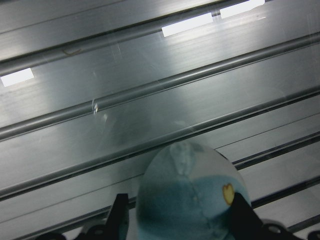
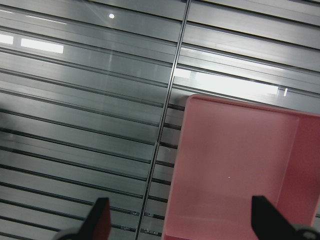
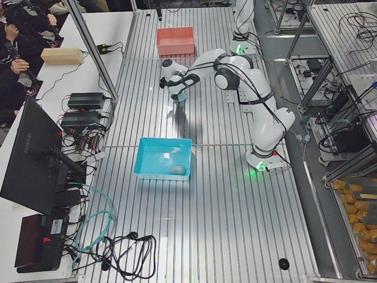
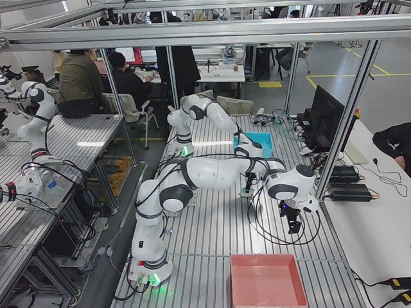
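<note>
A light-blue rounded object [image 1: 187, 200] with a small yellow mark lies on the slatted metal table; my left gripper is down around it, a finger on each side, and whether it grips it I cannot tell. In the camera left view this object [image 3: 181, 98] is partly hidden by the arm. The blue bin [image 3: 147, 159] holds a pale oval item [image 3: 177, 170]. My right gripper stands open with nothing between its fingers, above the table by the red bin [image 2: 225, 155].
A monitor [image 3: 32, 153] and power units stand on the white side table along the left. Loose cables [image 3: 126, 259] lie at the table's near end. The metal table around the bins is mostly clear.
</note>
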